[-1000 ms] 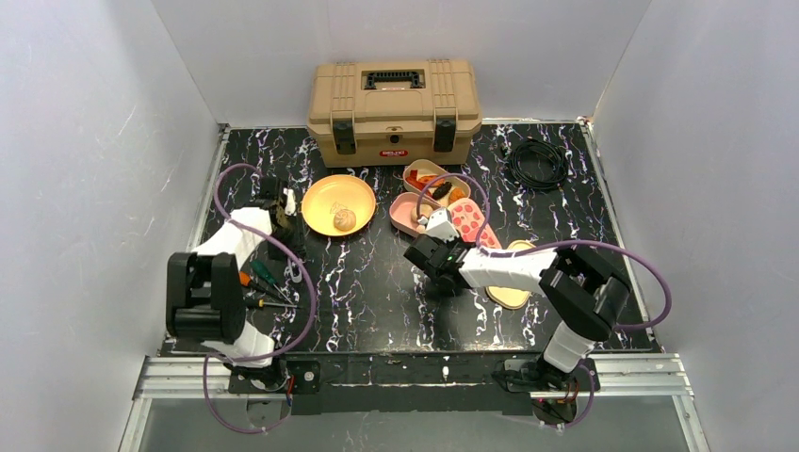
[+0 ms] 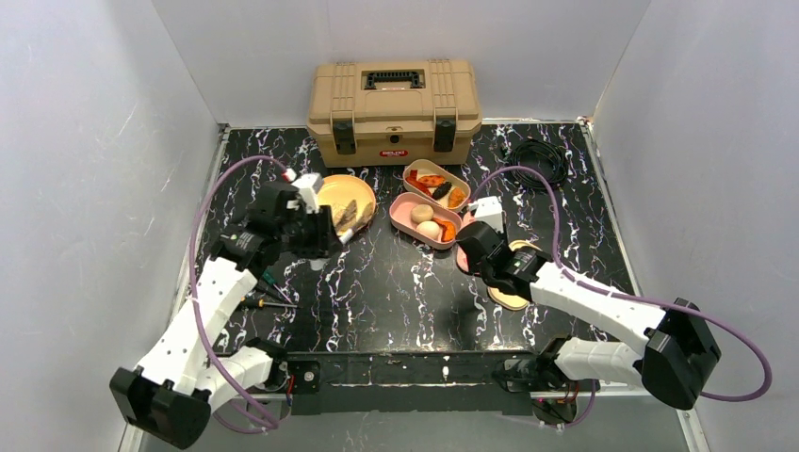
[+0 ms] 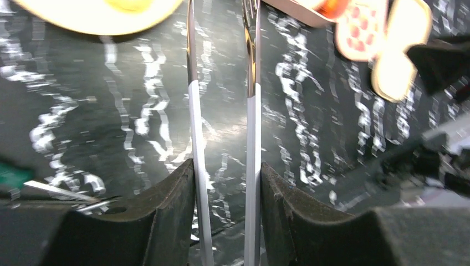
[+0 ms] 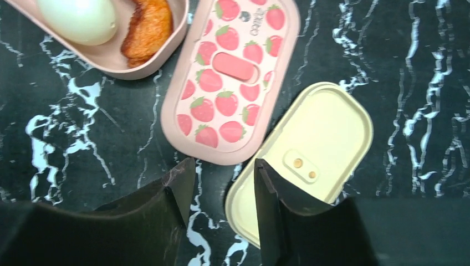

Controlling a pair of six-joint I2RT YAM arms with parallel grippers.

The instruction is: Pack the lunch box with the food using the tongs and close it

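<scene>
My left gripper is closed around the two white handles of metal tongs (image 3: 254,127); its fingers stand part-way apart with the handles between them. In the top view these tongs (image 2: 348,234) reach over the right side of the yellow plate (image 2: 332,185). The pink lunch box (image 2: 409,229) holds round pale items and an orange piece; the cream box (image 2: 409,173) behind it holds colourful food. My right gripper stands open and empty above the strawberry-patterned pink lid (image 4: 219,133) and the cream lid (image 4: 346,119), which lie side by side, touching or nearly so.
A tan toolbox (image 2: 394,118) fills the back. A coiled black cable (image 2: 537,162) lies at the back right. Screwdrivers (image 2: 273,302) lie at the left beneath the left arm. The front middle of the table is clear.
The left gripper has swung right with the tongs, from beside the plate to over its edge. My right gripper has moved right, from near the pink box to over the lids.
</scene>
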